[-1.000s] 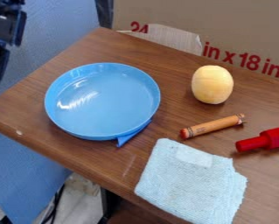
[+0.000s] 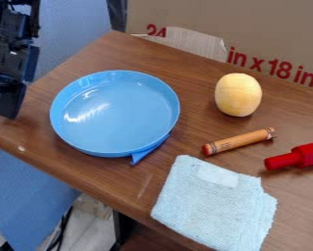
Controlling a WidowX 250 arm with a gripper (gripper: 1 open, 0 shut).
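Note:
My black gripper (image 2: 7, 98) is at the far left, low over the table's left edge beside the blue plate (image 2: 113, 110); whether it is open or shut I cannot tell. A pale yellow round object (image 2: 237, 94) sits right of the plate. Below it lie an orange crayon-like stick (image 2: 236, 140) and a red object (image 2: 297, 156), cut off at the right edge. A light blue folded cloth (image 2: 214, 203) lies at the front right. A small blue piece shows from under the plate's lower right rim.
The wooden table (image 2: 80, 186) has bare room in front of the plate and behind it. A cardboard box (image 2: 257, 29) stands along the back. The table's left edge drops away to a blue surface below.
The gripper has moved down and slightly right, toward the table beside the plate. The objects on the table have not visibly moved.

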